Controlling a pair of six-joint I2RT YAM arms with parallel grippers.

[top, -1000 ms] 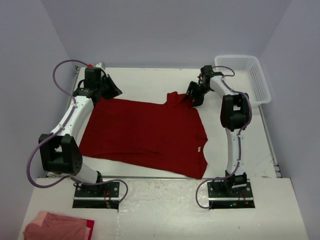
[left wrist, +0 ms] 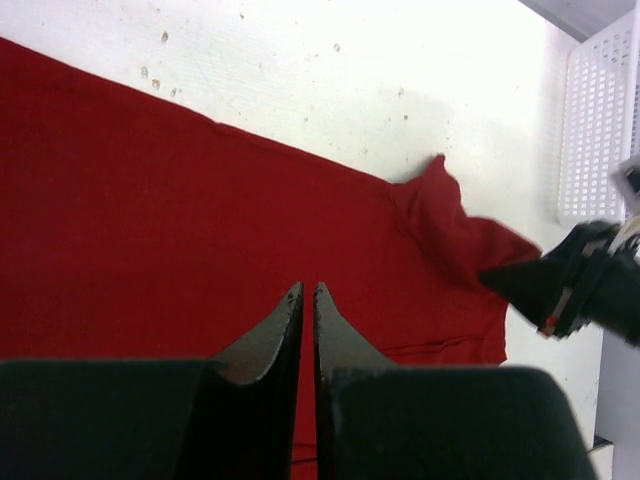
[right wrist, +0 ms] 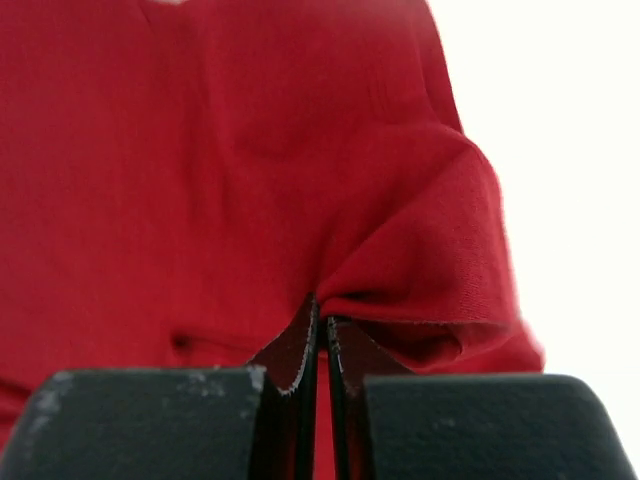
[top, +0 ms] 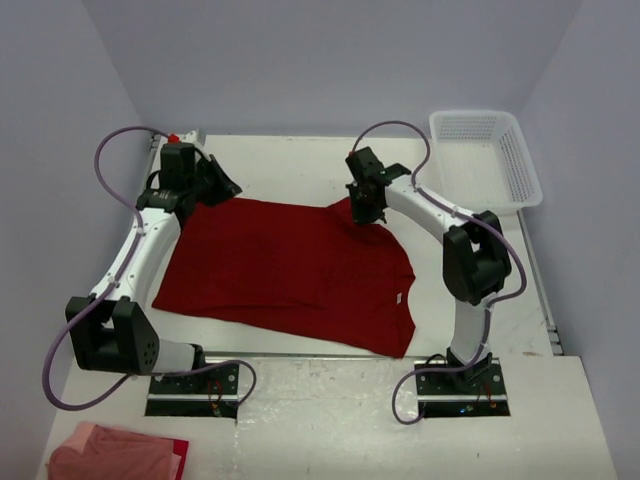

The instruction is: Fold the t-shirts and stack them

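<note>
A dark red t-shirt (top: 280,250) lies spread over the white table, its long side across the top view. My right gripper is shut on a fold of it near the upper right part, and the cloth (left wrist: 455,230) there rises in a ridge toward the fingers. Over the shirt's upper left edge, my left gripper (top: 234,187) hangs above the cloth. Only a narrow gap shows between its fingertips in the left wrist view, with nothing in it.
At the back right stands an empty white basket (top: 480,125). A folded pinkish-red stack of cloth (top: 115,455) lies at the lower left, in front of the table. Bare table (top: 270,165) shows behind the shirt.
My right gripper has moved left across the shirt's upper right part, having closed on the cloth, which now bunches there. The left arm has shifted only slightly.
</note>
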